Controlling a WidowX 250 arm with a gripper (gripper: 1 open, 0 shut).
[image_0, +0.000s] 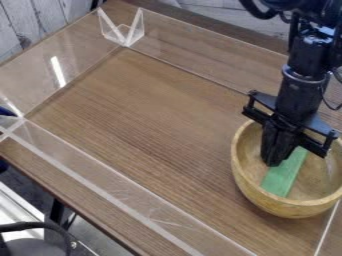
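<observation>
My black gripper (274, 150) reaches down from the upper right into a tan wooden bowl (315, 205) at the lower right of the table. Its fingertips are low inside the bowl, over the upper left end of a flat green object (279, 181) lying there. The gripper looks shut; whether anything is between its tips is hidden.
The wooden tabletop (134, 110) is mostly clear to the left and middle. A clear plastic piece (122, 30) stands at the back left. Black cables and a dark part are at the lower left corner, off the table.
</observation>
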